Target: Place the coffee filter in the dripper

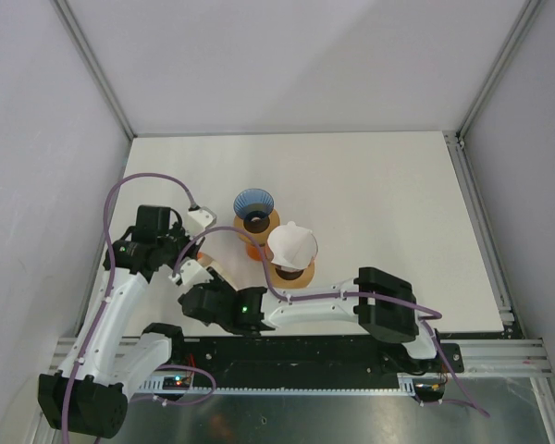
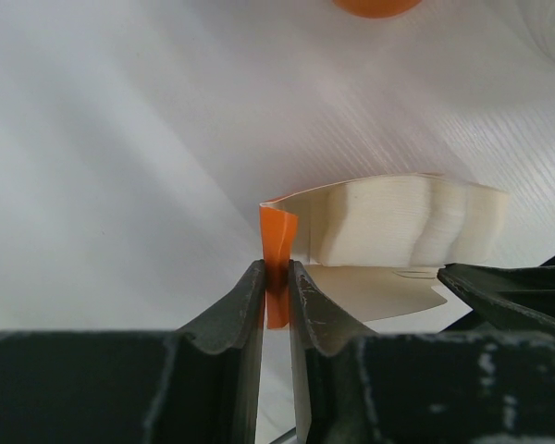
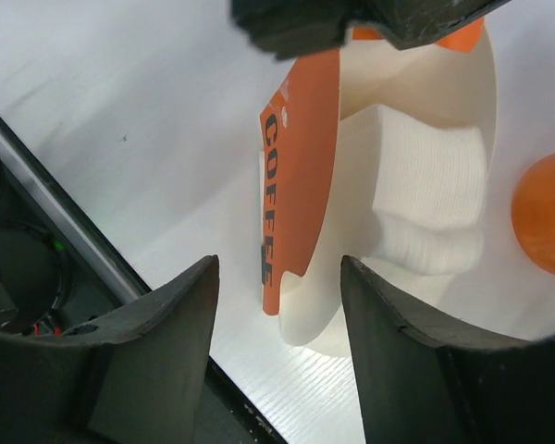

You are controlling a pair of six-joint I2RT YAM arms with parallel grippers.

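Note:
A coffee filter pack (image 3: 296, 166) with an orange "COFFEE" label holds a stack of white filters (image 3: 425, 176). In the left wrist view my left gripper has its fingertips closed around the pack's orange edge. My right gripper stands open below the pack's label in the right wrist view, its fingers either side of the lower end. From above, both grippers meet over the pack at the table's lower left, largely hiding it.
Cone drippers on wooden stands are to the right: one with blue ribs (image 1: 254, 202), one white (image 1: 291, 248). An orange object (image 3: 543, 215) lies beside the pack. The back and right of the table are clear.

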